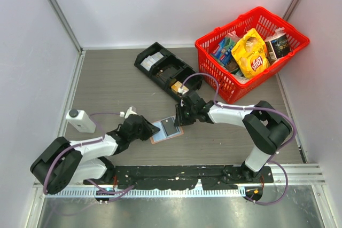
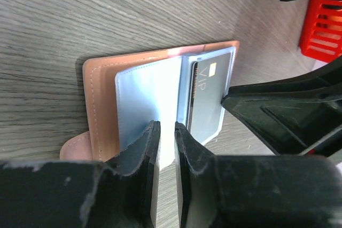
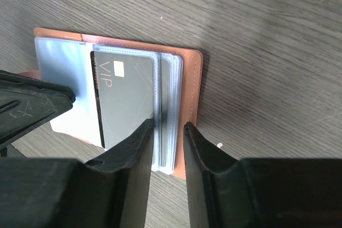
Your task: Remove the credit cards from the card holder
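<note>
The card holder [image 1: 160,132] lies open on the table, tan leather with clear sleeves [image 2: 141,100]; a grey card marked VIP [image 3: 123,100] sits in a sleeve, another grey edge beside it. My left gripper [image 1: 155,131] is over the holder's left part, its fingertips [image 2: 152,129] close together with a narrow gap, nothing visible between them. My right gripper [image 1: 178,119] is at the holder's right edge, standing open, its fingertips [image 3: 147,125] at the outer edges of the sleeves, one over the VIP sleeve, the other by the leather border.
A black compartment tray [image 1: 155,77] stands behind, with a red basket [image 1: 224,78] of snacks to its right. A white bottle [image 1: 83,123] stands at the left. Free table surface lies around the holder.
</note>
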